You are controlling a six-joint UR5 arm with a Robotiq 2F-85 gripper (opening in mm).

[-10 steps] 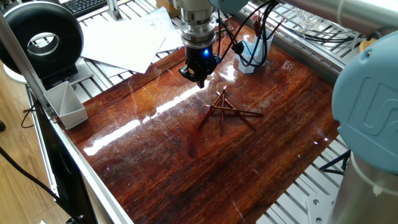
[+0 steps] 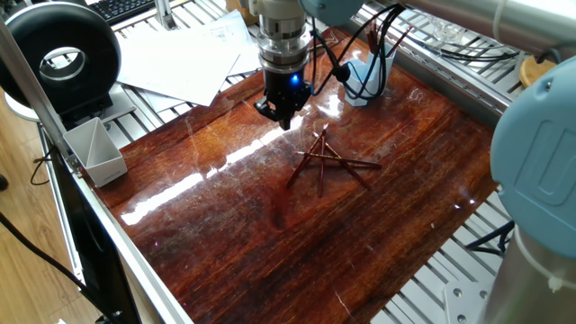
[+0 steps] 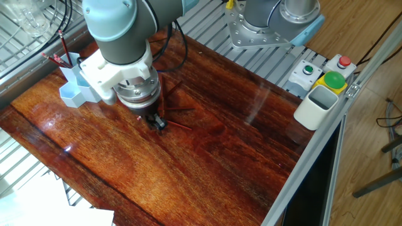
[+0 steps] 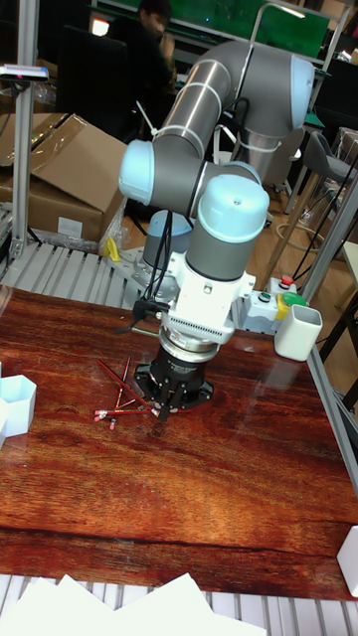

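Several dark red pencils point(image 2: 337, 160) lie crossed in a loose pile on the brown wooden table. In exterior view 2 part of that pile of pencils point(image 3: 179, 109) is hidden behind the arm. My black gripper point(image 2: 286, 124) hangs above the table, up and left of the pile in exterior view 1, pointing down. In exterior view 3 the gripper point(image 4: 161, 422) overlaps the right end of the pencils point(image 4: 125, 398). No pencil shows raised off the table with it. Whether its fingers are apart or together is too small and dark to make out.
A pale blue hexagonal holder point(image 3: 76, 88) with several pencils stands at the table's edge. White containers sit near the edges, one a white cup point(image 3: 315, 107), another a box point(image 2: 95, 151). Paper sheets point(image 2: 180, 63) lie beyond the table. Much of the tabletop point(image 2: 270, 261) is bare.
The gripper has shifted slightly left in exterior view 1, and the arm's blue joint at the right has moved a little to the right. The pencils lie unchanged.
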